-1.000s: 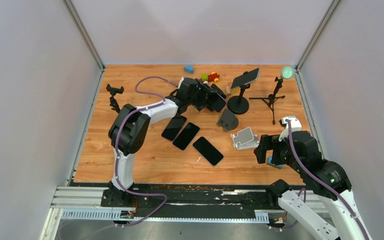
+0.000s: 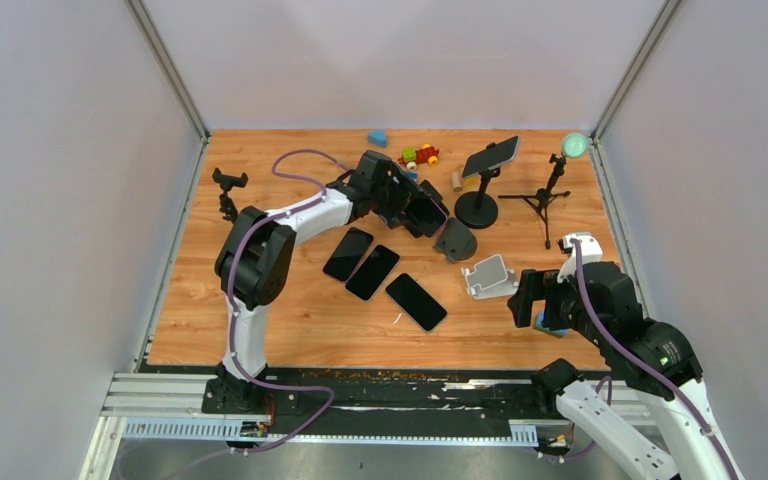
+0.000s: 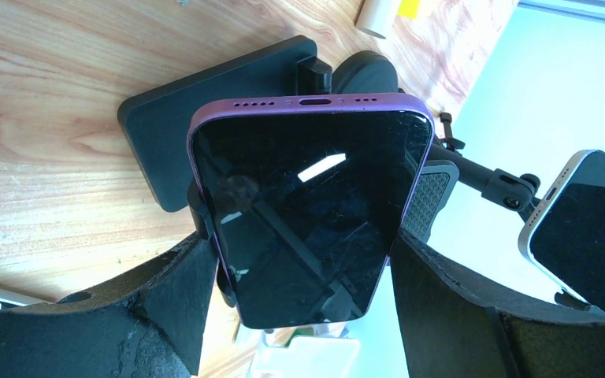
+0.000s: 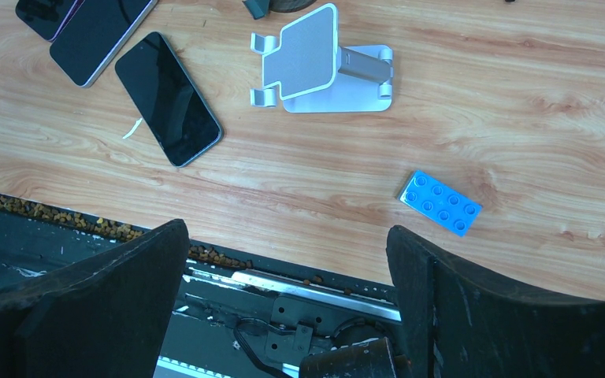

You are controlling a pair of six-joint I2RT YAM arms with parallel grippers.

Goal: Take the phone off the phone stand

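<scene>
The purple-edged phone [image 3: 307, 205] stands tilted between the fingers of my left gripper, screen towards the camera. Both fingertips meet its long side edges, so the gripper is shut on it. Behind the phone, a dark flat plate [image 3: 197, 118] shows, apparently part of a stand; most of it is covered. In the top view, my left gripper [image 2: 400, 200] reaches from the left to this dark phone [image 2: 426, 213], among black stand parts. Whether the phone still touches the stand cannot be told. My right gripper hangs open and empty over the front edge.
Several dark phones, among them one [image 2: 417, 302], lie flat at front centre. To the right stand a grey stand [image 2: 455, 241], a silver stand [image 2: 490, 277], a round-based stand with a phone [image 2: 493, 157] and a small tripod [image 2: 550, 190]. A blue brick [image 4: 441, 202] lies front right.
My left gripper and the phone have shifted slightly together, leftward and towards the front in the top view. The right arm has stayed in place.
</scene>
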